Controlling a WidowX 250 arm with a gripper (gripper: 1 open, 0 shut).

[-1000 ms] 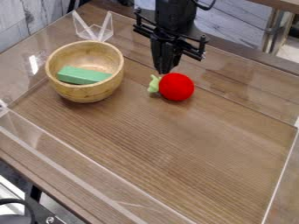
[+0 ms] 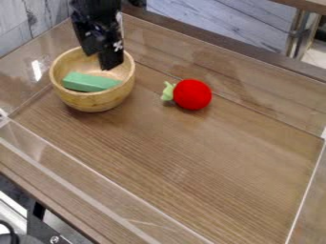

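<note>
My gripper [image 2: 105,46] is a dark arm at the top left, hanging just over the back rim of a wooden bowl [image 2: 121,96]; its fingers stand open. In the bowl lies a pale green block [image 2: 91,83]. A round red object with a small green top, like a tomato or strawberry [image 2: 192,93], lies on the wooden table [image 2: 216,167], right of the bowl and apart from it.
A light wooden shelf or ledge [image 2: 295,8] juts in at the top right. The middle, right and front of the table are clear. The table's left edge shows at the lower left.
My gripper has moved left, from above and behind the red object to over the bowl. The bowl, block and red object look unmoved.
</note>
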